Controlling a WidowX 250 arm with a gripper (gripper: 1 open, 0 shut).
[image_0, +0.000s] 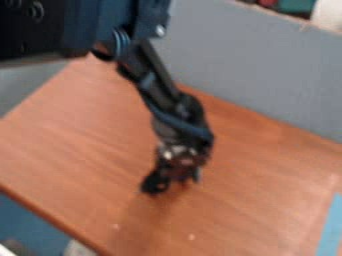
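Note:
My black gripper (174, 176) hangs low over the wooden table (94, 150), near its middle, at the end of the arm that reaches down from the top left. The view is blurred; its fingers look apart, with nothing seen held between them.
A grey wall or panel (254, 70) borders the back of the table, with some coloured items beyond it at the top right. A strip of blue tape (330, 225) lies at the right edge. Most of the wooden surface around the gripper is clear.

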